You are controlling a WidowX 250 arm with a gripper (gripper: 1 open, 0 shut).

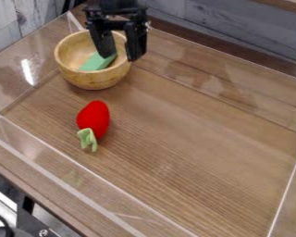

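My gripper point(118, 44) is open, its two dark fingers lowered over a round wooden bowl point(71, 64) at the upper left. In the bowl lies a green object point(96, 61), partly hidden beside the left finger. A red strawberry-like toy point(93, 120) with a pale green top lies on the table below the bowl.
The wooden table point(200, 148) is clear across its middle and right. Light edges border it, with darker space beyond at the lower left corner.
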